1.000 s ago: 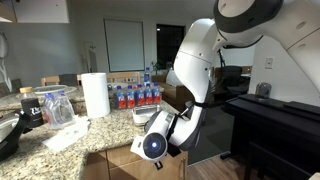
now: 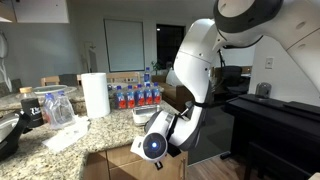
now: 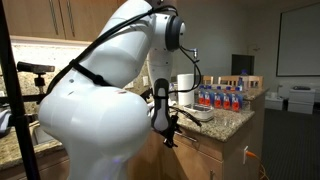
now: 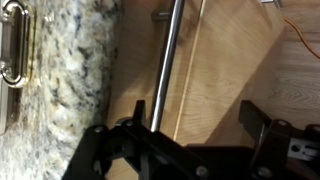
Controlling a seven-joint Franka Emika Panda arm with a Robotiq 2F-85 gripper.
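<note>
A metal bar handle (image 4: 168, 65) runs along a light wooden drawer front (image 4: 222, 45) in the wrist view. My gripper is open, its two dark fingers spread wide. The near end of the bar passes into the space between them, closer to the left finger (image 4: 135, 118). No grip on the bar shows. From outside, the gripper (image 3: 168, 138) hangs low in front of the cabinet, just below the countertop edge. The arm's wrist covers much of the handle in both exterior views.
A speckled stone countertop (image 4: 85, 70) borders the handle closely on the left. On it stand a paper towel roll (image 2: 96, 95), several blue-labelled bottles (image 2: 131, 98), a dish rack (image 2: 146, 113) and a dark bottle (image 2: 30, 105). Open floor (image 4: 302, 75) lies to the right.
</note>
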